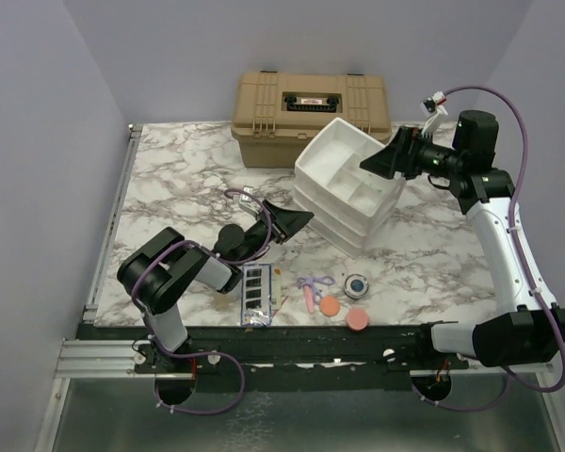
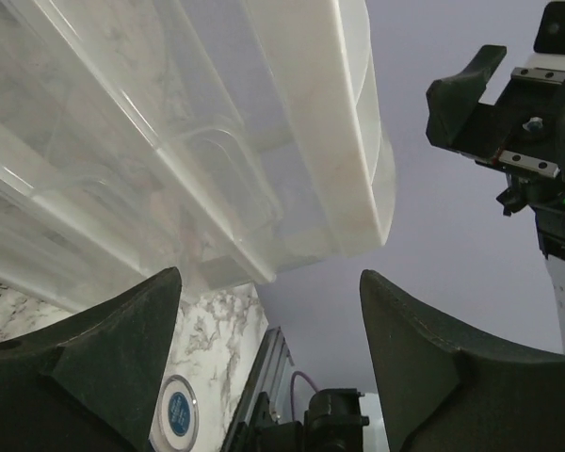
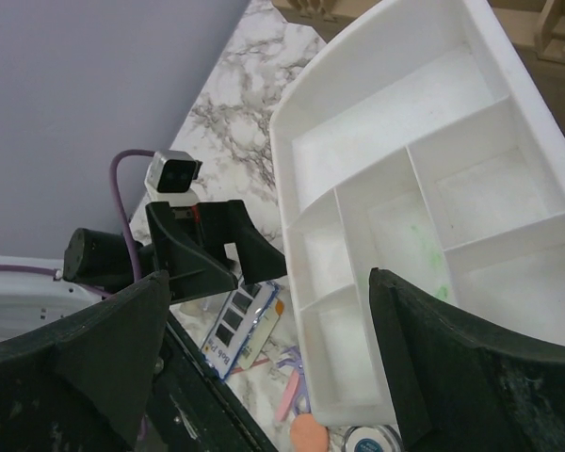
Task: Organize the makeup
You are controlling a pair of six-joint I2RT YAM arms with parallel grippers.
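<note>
A white stacked organizer (image 1: 325, 165) stands right of centre, its compartments empty apart from faint green marks (image 3: 424, 245). My left gripper (image 1: 292, 224) is open at its lower-left side, facing the clear drawer fronts (image 2: 198, 188). My right gripper (image 1: 388, 158) hangs open over its top. Makeup lies along the front: a palette (image 1: 257, 294), a pink stick (image 1: 310, 299), purple scissors (image 1: 315, 281), an orange compact (image 1: 330, 305), a pink compact (image 1: 357, 318) and a round silver-rimmed container (image 1: 356, 286). A flat tan piece lies by the palette.
A tan toolbox (image 1: 309, 127) stands at the back, behind the organizer. Bare marble (image 1: 174, 169) is free at the back left and to the right of the organizer.
</note>
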